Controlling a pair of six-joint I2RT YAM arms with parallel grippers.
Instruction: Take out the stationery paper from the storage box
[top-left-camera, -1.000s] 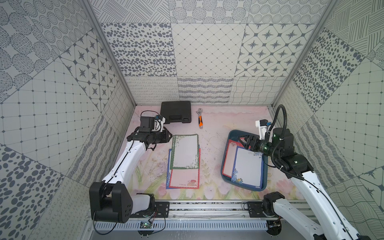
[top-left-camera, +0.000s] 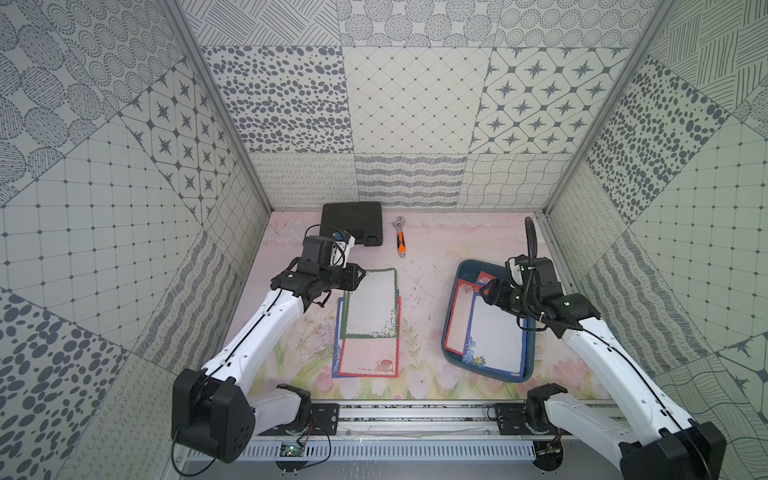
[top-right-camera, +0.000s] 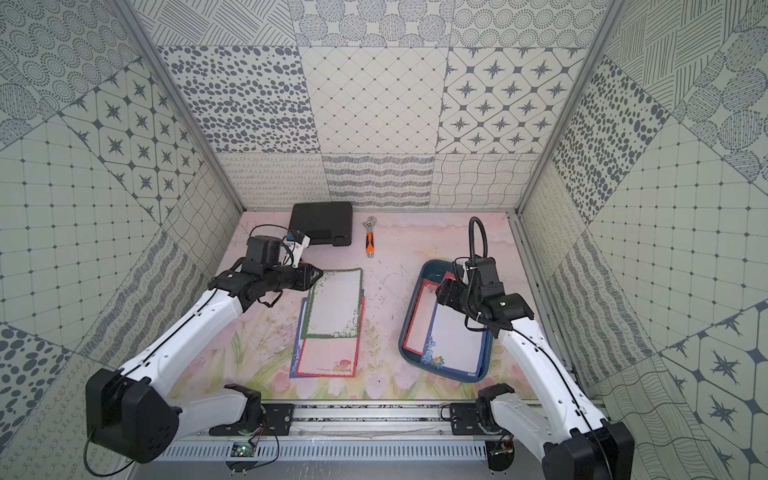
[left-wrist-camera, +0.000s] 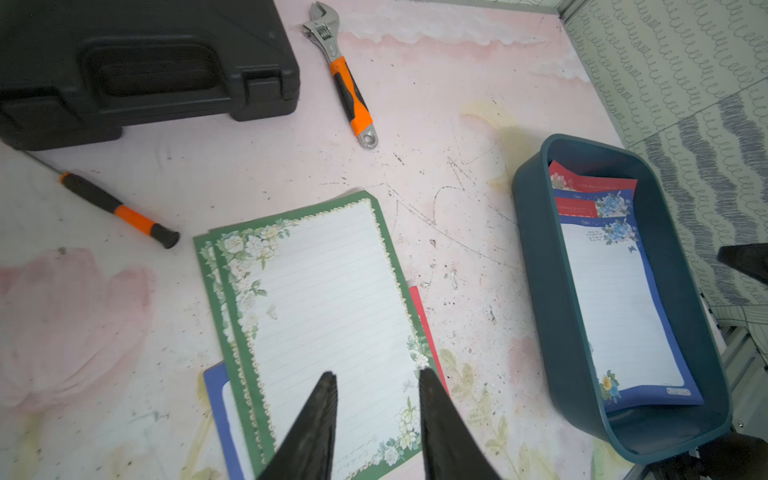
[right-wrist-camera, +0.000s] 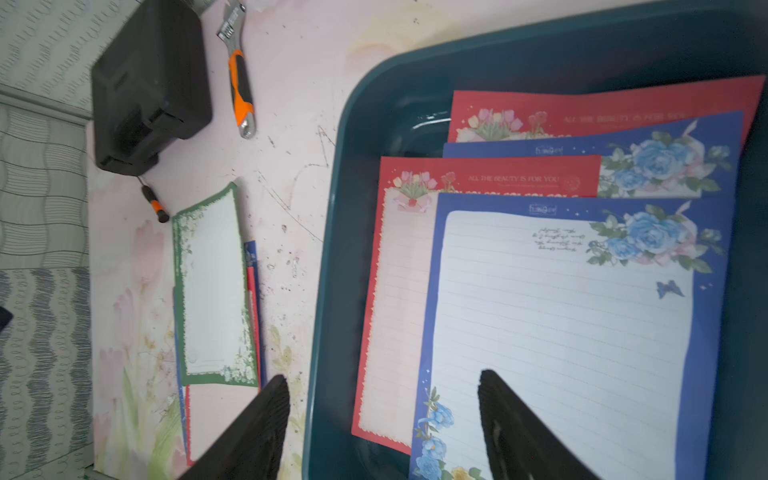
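Observation:
The dark teal storage box (top-left-camera: 445, 344) stands at the right side of the table. In the right wrist view, blue-bordered sheets of paper (right-wrist-camera: 560, 320) lie in it over red-bordered sheets (right-wrist-camera: 400, 312), overlapping unevenly. My right gripper hovers above the box with its fingers apart and empty. Outside, at left centre, green-bordered sheets (left-wrist-camera: 320, 320) rest over a red-bordered sheet (top-left-camera: 368, 357) and a blue-bordered one (top-left-camera: 336, 352). Above the green-bordered sheets is my left gripper, fingers parted, holding nothing.
A black case (left-wrist-camera: 152, 64) sits at the back left, a screwdriver (left-wrist-camera: 112, 204) in front of it. An adjustable wrench (left-wrist-camera: 344, 80) with an orange-black handle lies to its right. Bare table separates the paper stack from the box.
My left gripper has moved right, over the stack's upper left. The right arm has shifted left and its gripper has tilted over the box. All papers lie as before.

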